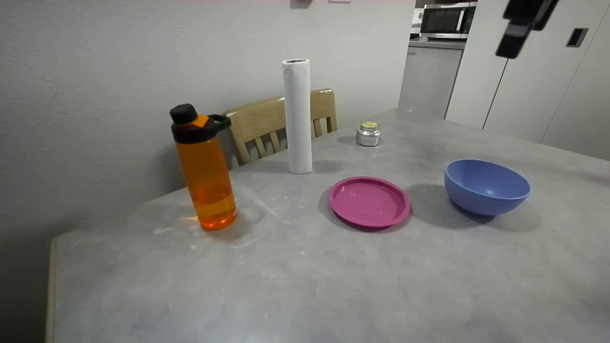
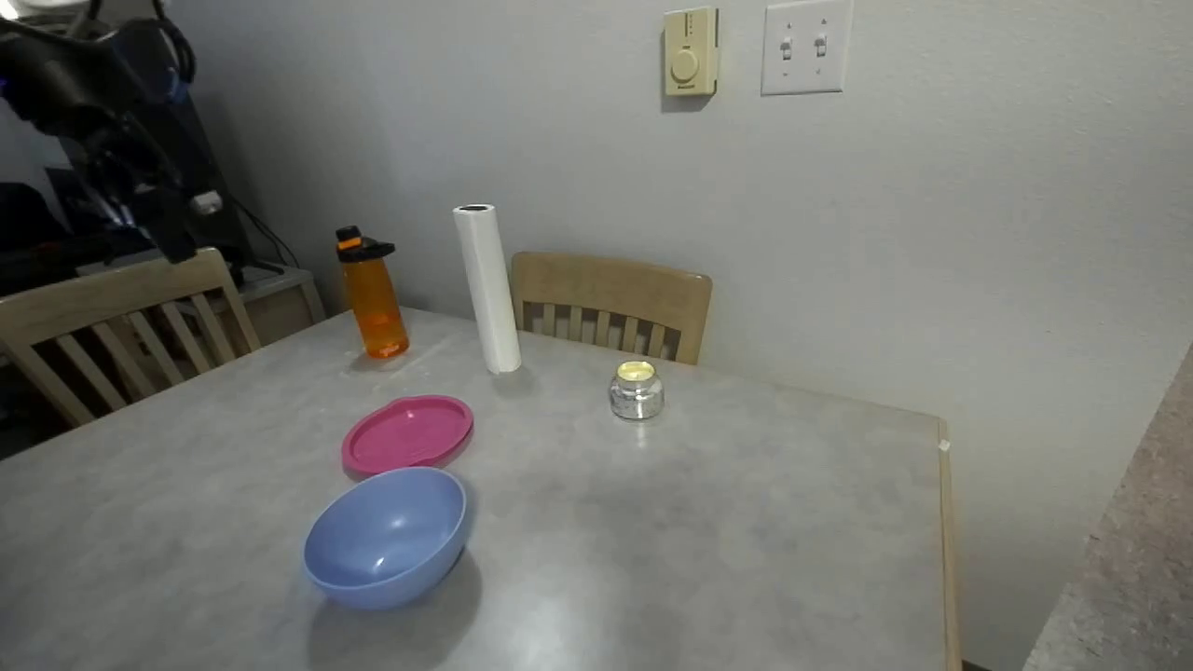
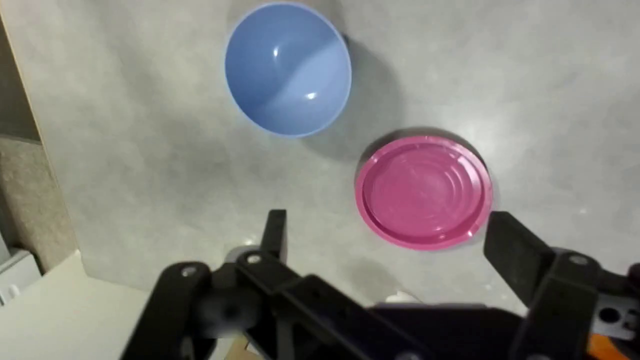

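Observation:
My gripper is open, its two black fingers wide apart with nothing held between them. Seen from the wrist, the pink plate (image 3: 423, 192) lies flat on the table, beyond the fingertips and closer to the right one. The blue bowl (image 3: 288, 69) stands upright farther out and to the left of the plate. In exterior view 1 only a dark piece of the gripper shows, high at the upper right, well clear of the table. The orange bottle (image 1: 207, 177) and the white paper roll (image 1: 297, 117) stand upright behind the plate.
A small silver jar (image 2: 637, 392) with a yellowish top sits near the wall side of the table (image 2: 772, 503). Wooden chairs (image 2: 610, 293) are pushed up along the edge. Bare tabletop spreads in front of the plate and bottle.

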